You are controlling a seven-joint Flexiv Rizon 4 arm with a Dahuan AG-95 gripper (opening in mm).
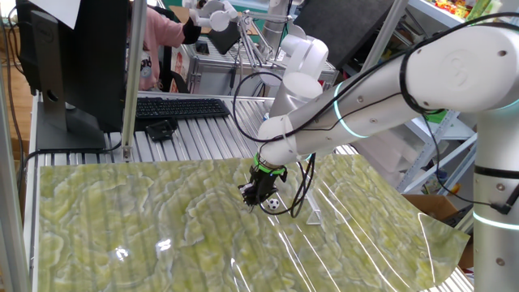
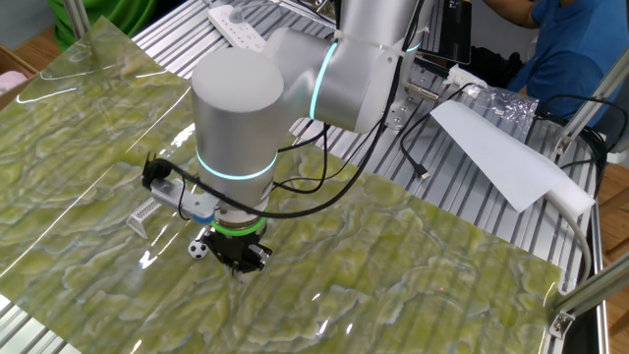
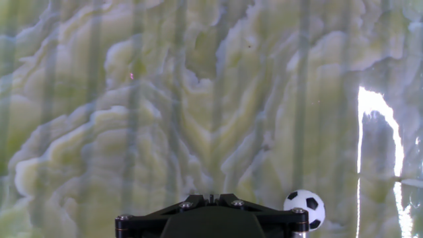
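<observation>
My gripper (image 1: 251, 206) is low over the green marbled sheet (image 1: 186, 231), at the end of the arm coming from the right. Its black fingers taper together in exterior view 2, and in the wrist view the tips of the gripper meet at the bottom centre. It looks shut, and nothing shows between the fingers. A small black-and-white soccer ball (image 3: 306, 208) rests on the sheet just beside the gripper's right side, partly hidden by it. Exterior view 2 has the ball (image 2: 199, 250) left of the gripper (image 2: 235, 270), outside the fingers.
A small white frame, like a toy goal (image 2: 143, 218), stands on the sheet past the ball. Cables loop from the wrist close to it. A keyboard (image 1: 182, 108) and monitor (image 1: 77, 73) are behind the sheet. Wide areas of sheet lie bare.
</observation>
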